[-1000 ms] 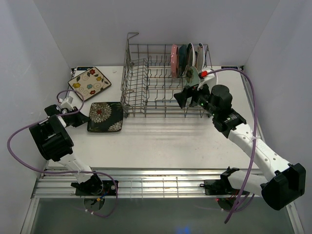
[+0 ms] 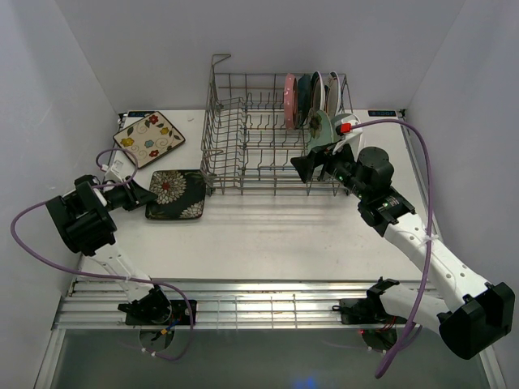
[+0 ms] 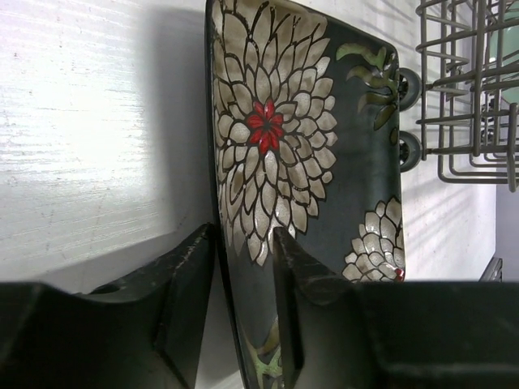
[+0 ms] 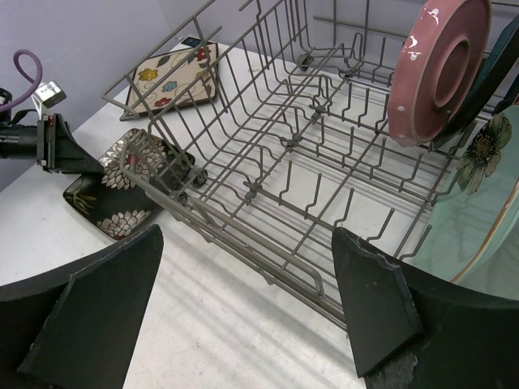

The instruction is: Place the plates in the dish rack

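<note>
A dark square plate with cream flowers (image 2: 175, 203) lies left of the wire dish rack (image 2: 243, 186). My left gripper is at the plate's edge, fingers part open on either side of its rim; whether they touch it is unclear. A cream flowered plate (image 2: 148, 139) lies behind it. The rack's right end holds several upright plates, including a pink one (image 2: 289, 101) and a pale green one (image 4: 466, 219). My right gripper stands open at the rack's front right, nothing seen between its fingers.
The rack's left and middle slots are empty. The table (image 2: 259, 235) is clear in front of the rack. Walls (image 2: 458, 162) bound the table at both sides and behind.
My left gripper has shifted slightly at the dark plate's edge. The right arm has moved a little to the right over the last second. The plates look unmoved.
</note>
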